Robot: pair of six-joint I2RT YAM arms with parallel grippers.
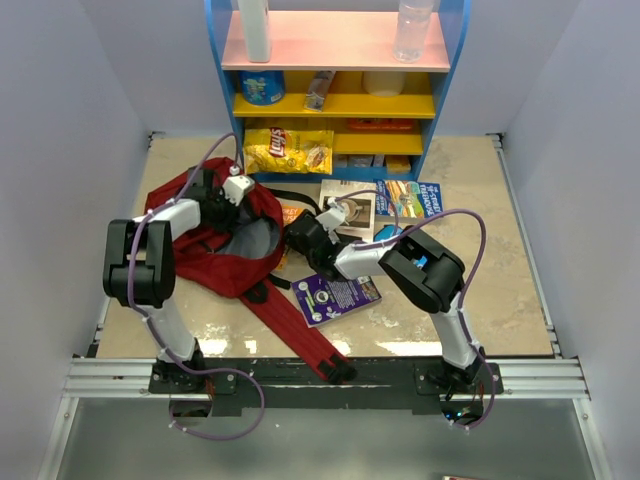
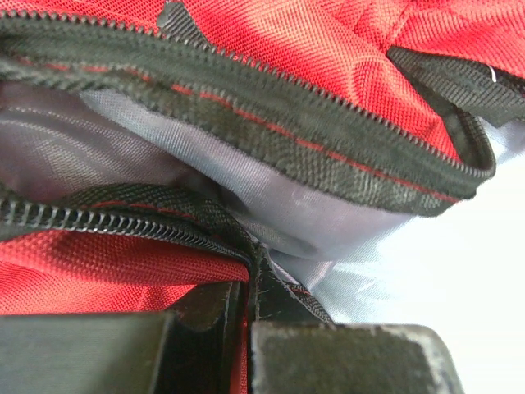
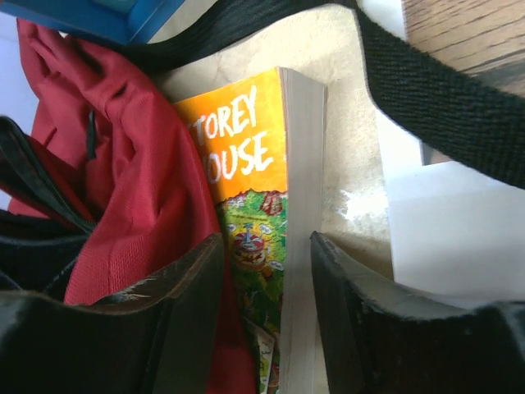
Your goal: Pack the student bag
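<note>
The red bag (image 1: 215, 268) lies at the left of the table, its grey lining (image 2: 328, 222) showing through the unzipped mouth. My left gripper is shut on the bag's zippered edge (image 2: 131, 226). Beside the bag lies an orange and green book (image 3: 246, 164) with a cover reading "storey" and "ouse" in part; red fabric covers its left side. Part open, my right gripper hangs over this book, one finger (image 3: 193, 316) by the bag cloth and the other at the book's pale page side (image 3: 303, 197). Whether they touch the book I cannot tell.
A purple book (image 1: 335, 297) lies in front of my right gripper. Behind are a pale book (image 1: 345, 195) and a blue illustrated book (image 1: 415, 198). A black strap (image 3: 459, 115) crosses there. The shelf (image 1: 385, 107) stands at the back; the table's right side is clear.
</note>
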